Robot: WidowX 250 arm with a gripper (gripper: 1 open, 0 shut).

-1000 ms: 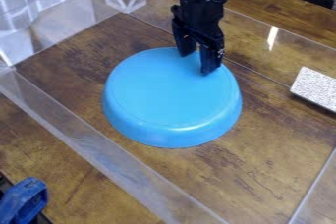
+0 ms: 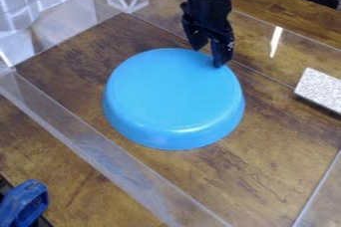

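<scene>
A large blue round lid-like object (image 2: 173, 102), smooth and domed, lies on the wooden floor in the middle of the view. The black gripper (image 2: 209, 50) reaches down from the top to its back right edge. Its fingers are small and dark against the rim, and I cannot tell whether they are open or shut, or whether they hold the rim.
A white speckled block (image 2: 320, 91) sits at the right. A blue object (image 2: 22, 203) is at the lower left corner. Clear plastic walls border the wooden area, and bare wood surrounds the blue object on the left, front and right.
The gripper has shifted very slightly at the back right rim of the blue object, which has stayed in place.
</scene>
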